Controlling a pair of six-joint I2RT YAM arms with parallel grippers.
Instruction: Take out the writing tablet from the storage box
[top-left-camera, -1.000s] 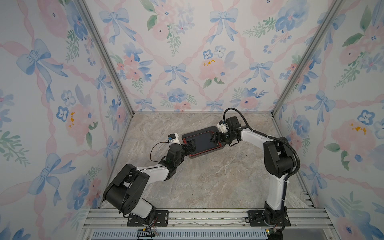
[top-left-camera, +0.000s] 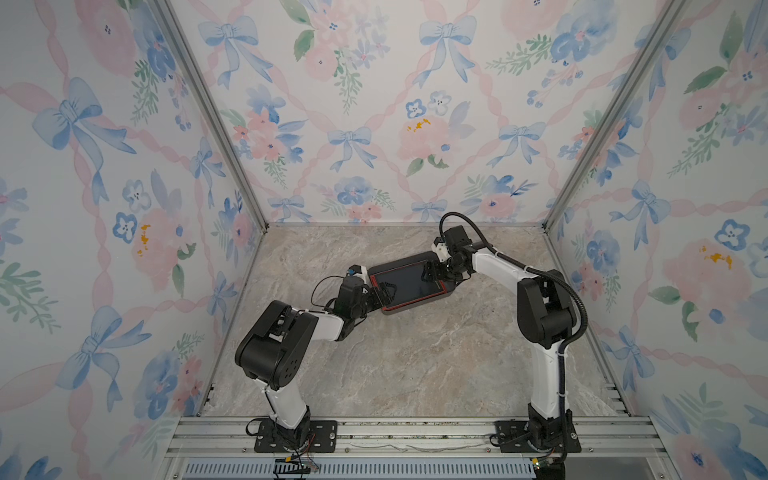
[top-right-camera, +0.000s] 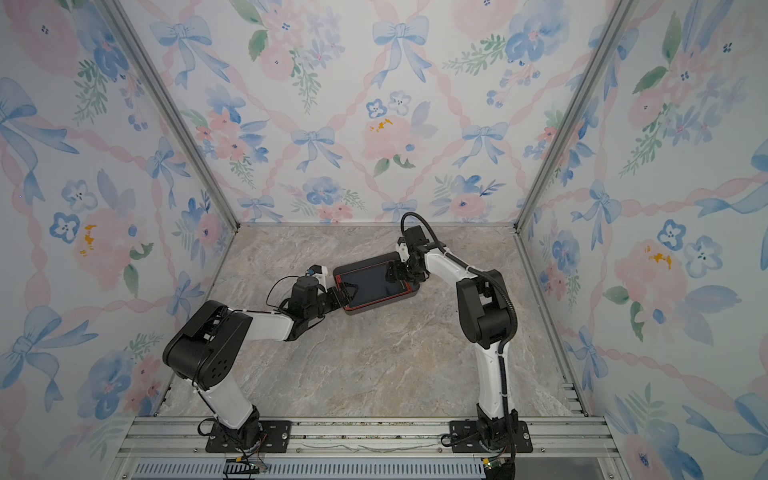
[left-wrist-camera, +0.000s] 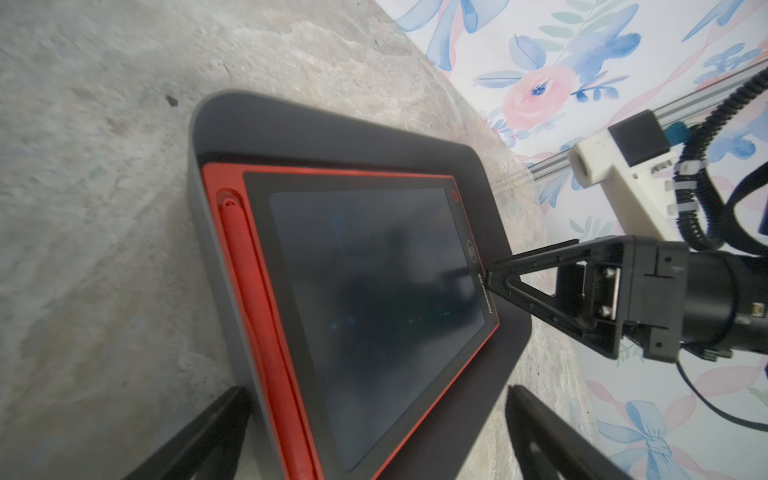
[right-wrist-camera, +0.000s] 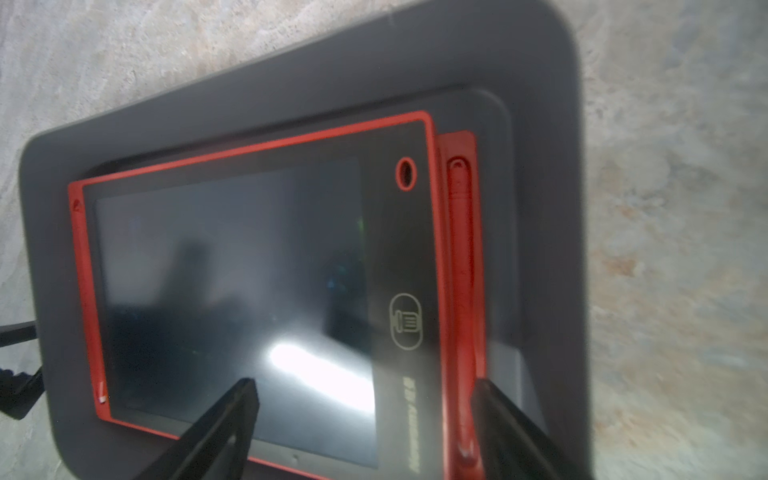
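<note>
The writing tablet (left-wrist-camera: 376, 296), a dark screen in a red frame, lies flat inside the dark grey storage box (left-wrist-camera: 320, 128). A red stylus (right-wrist-camera: 461, 240) lies along one short edge. In the top left view, my left gripper (top-left-camera: 384, 294) is at the box's left end, its fingers wide apart; the left wrist view has its blurred fingers (left-wrist-camera: 196, 440) either side of the box's near corner. My right gripper (top-left-camera: 434, 272) is over the right end, fingers (right-wrist-camera: 524, 436) parted, one over the screen and one over the stylus edge. Contact with the tablet cannot be told.
Bare marbled tabletop (top-left-camera: 432, 360) surrounds the box, with wide free room in front. Patterned walls (top-left-camera: 384, 96) enclose the back and sides. Both grippers are close to each other across the box.
My left arm has moved forward and right toward the box's left end. The right gripper has shifted slightly left and back. The box with the tablet has slid a little to the right.
</note>
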